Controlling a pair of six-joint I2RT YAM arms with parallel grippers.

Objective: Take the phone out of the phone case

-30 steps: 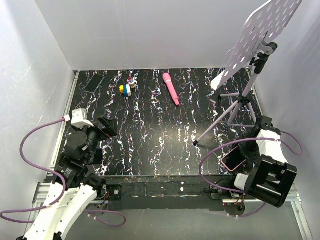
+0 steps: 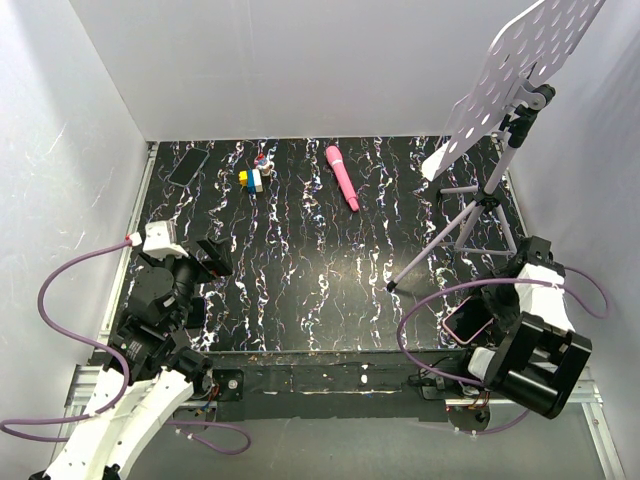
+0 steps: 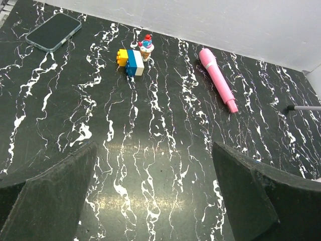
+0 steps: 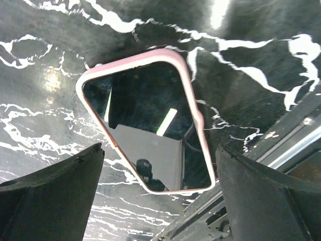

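Observation:
A dark-screened phone point(image 4: 150, 100) lies face up in a pink case point(image 4: 133, 60) on the table, near its front right edge. The case's rim runs around the whole screen. Over it stands my right gripper, open, a finger on either side of the phone's near end and nothing held. The top view shows this phone point(image 2: 468, 318) partly covered by the right arm. My left gripper is open and empty above bare table at the left. Another phone point(image 3: 53, 31) in a pale case lies at the back left.
Toy blocks point(image 2: 251, 181), an ice-cream toy point(image 2: 263, 165) and a pink microphone point(image 2: 341, 177) lie toward the back. A tripod stand point(image 2: 487, 200) with a perforated panel occupies the right side, close to the right arm. The table's middle is free.
My right arm has shifted slightly in the top view, and the left gripper has moved a little. The pink-cased phone appears in about the same place.

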